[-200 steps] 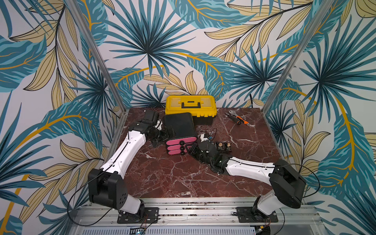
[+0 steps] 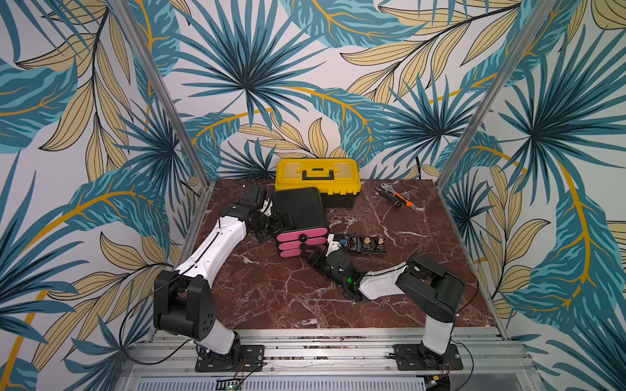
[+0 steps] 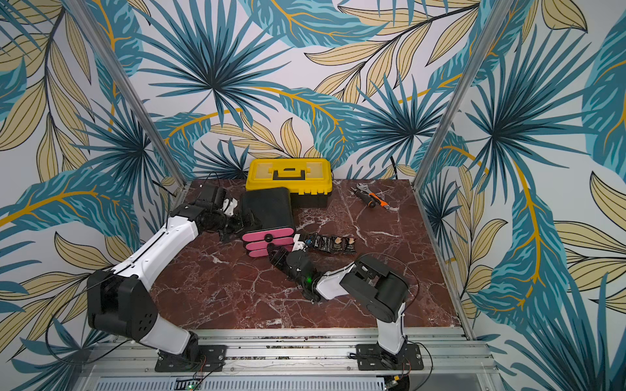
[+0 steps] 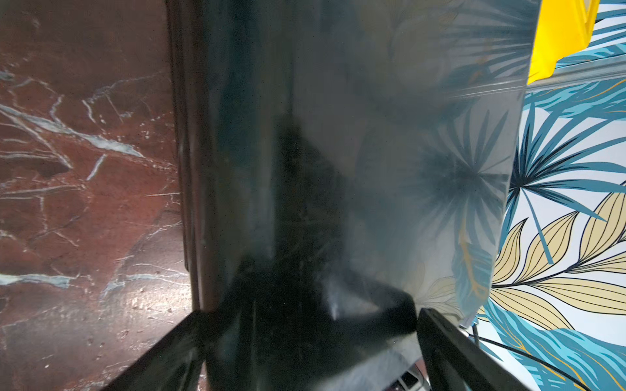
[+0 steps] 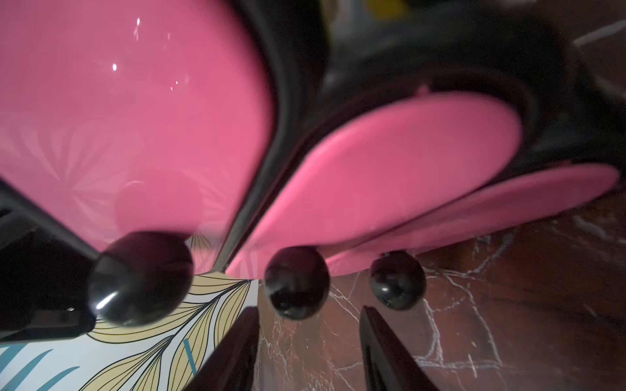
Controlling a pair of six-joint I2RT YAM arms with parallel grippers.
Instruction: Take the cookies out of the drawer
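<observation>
A black drawer box [image 2: 298,207] with three closed pink fronts [image 2: 290,234] and round black knobs [image 5: 296,281] stands mid-table. My left gripper is at the box's left side; its fingers frame the dark, glossy body in the left wrist view, and I cannot tell whether they grip it. My right gripper is open just before the knobs, nothing between its fingers, its tips below the middle knob in the right wrist view. No cookies are visible inside the shut drawers.
A yellow toolbox [image 2: 318,172] stands behind the box. An orange-handled tool [image 2: 404,202] lies at the back right, and several small dark packets [image 3: 335,243] lie right of the box. The front of the table is mostly clear.
My right arm has moved leftward, bringing its gripper in front of the drawer knobs. My left arm shifted slightly toward the box earlier in this span.
</observation>
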